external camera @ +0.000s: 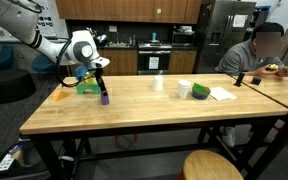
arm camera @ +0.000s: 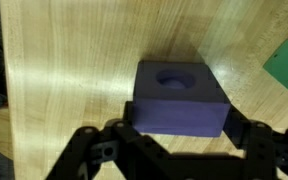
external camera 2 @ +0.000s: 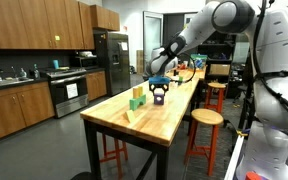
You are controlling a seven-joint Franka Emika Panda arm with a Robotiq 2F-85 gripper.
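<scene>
A dark purple block-like object (arm camera: 179, 115) with a round recess in its top fills the gap between my fingertips in the wrist view. My gripper has one black finger on each side of it; whether they press on it cannot be made out. In exterior view 1 the purple object (external camera: 105, 99) appears upright at the left part of the wooden table, directly below my gripper (external camera: 102, 84). Exterior view 2 shows the same object (external camera 2: 159, 99) under the arm, too small to tell whether it touches the tabletop.
Green blocks (external camera: 87, 88) lie close behind the gripper; a green piece (arm camera: 286, 66) is at the wrist view's right edge. White containers (external camera: 184, 89) and a paper sheet (external camera: 222, 93) are farther right. A person (external camera: 259, 55) sits at the far right. The table's front middle is clear.
</scene>
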